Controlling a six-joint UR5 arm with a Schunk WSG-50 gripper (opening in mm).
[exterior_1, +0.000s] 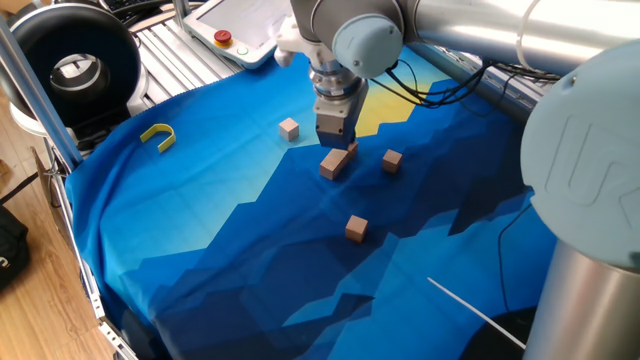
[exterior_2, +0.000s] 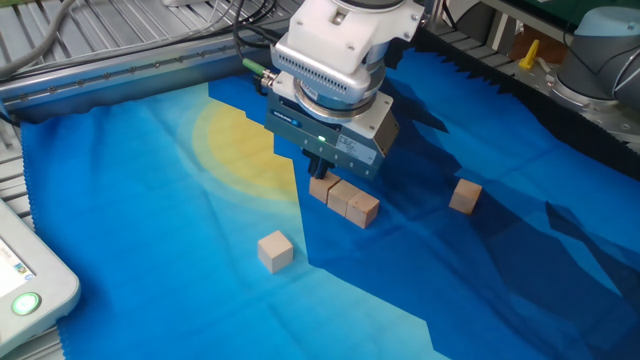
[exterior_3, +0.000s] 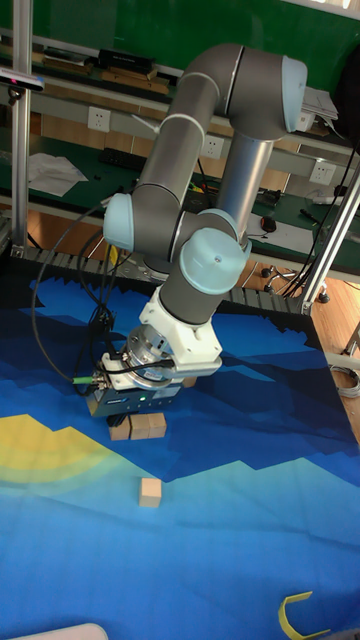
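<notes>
Three wooden cubes stand in a touching row: an end cube (exterior_2: 322, 188), a middle cube (exterior_2: 341, 198) and a near cube (exterior_2: 364, 211). My gripper (exterior_2: 319, 166) points down at the end cube, its dark fingers close together and appearing shut. The tips are at or just behind that cube's top; whether they touch it is hard to tell. In the first exterior view the gripper (exterior_1: 337, 141) hides part of the row (exterior_1: 334, 165). A paler cube (exterior_2: 275, 252) sits apart on the light blue cloth. Two more single cubes are a cube (exterior_1: 392, 161) and another cube (exterior_1: 357, 229).
A patterned blue cloth (exterior_1: 230, 290) covers the table, with wide clear areas. A yellow curved piece (exterior_1: 158, 136) lies near its left edge. A tablet with a red button (exterior_1: 223, 38) stands at the back. A thin white rod (exterior_1: 475, 312) is near the arm's base.
</notes>
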